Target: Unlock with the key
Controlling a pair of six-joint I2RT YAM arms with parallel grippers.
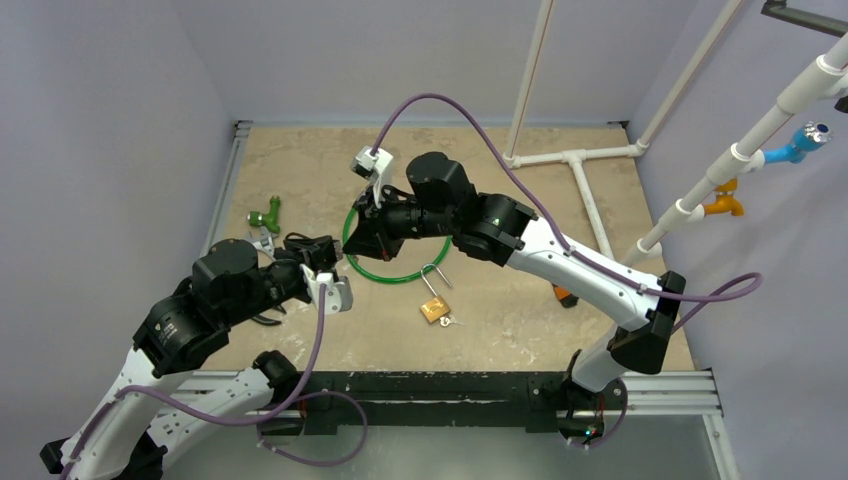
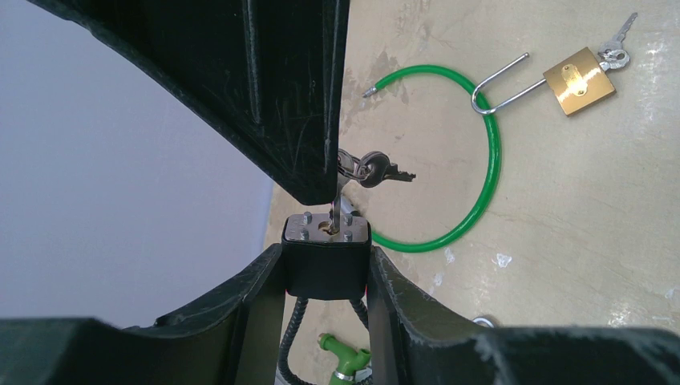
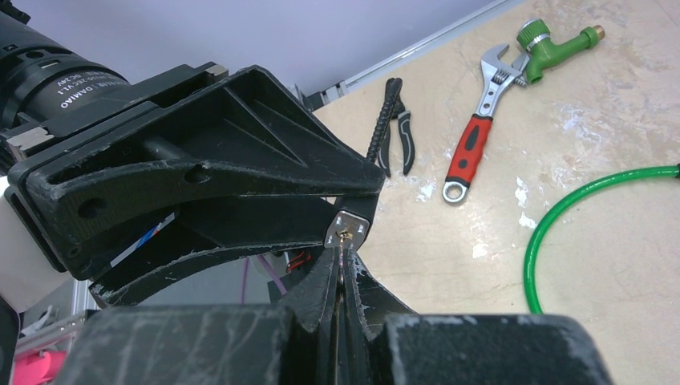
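In the left wrist view my left gripper is shut on a black padlock [image 2: 325,269], its braided shackle hanging below. A key [image 2: 337,210] stands at the keyhole in its metal face, with more keys [image 2: 377,170] hanging from it. My right gripper is shut, its fingertips right at that lock's face [image 3: 346,224]; whether the key is between them I cannot tell. A brass padlock [image 2: 579,83] with a long shackle and keys [image 1: 450,321] lies on the board.
A green hose [image 2: 491,160] lies under the grippers. A wrench [image 3: 469,152], pliers [image 3: 405,140] and a green fitting [image 1: 268,219] lie on the left of the board [image 1: 500,340]. White pipes [image 1: 590,205] stand at the right. The front middle is mostly clear.
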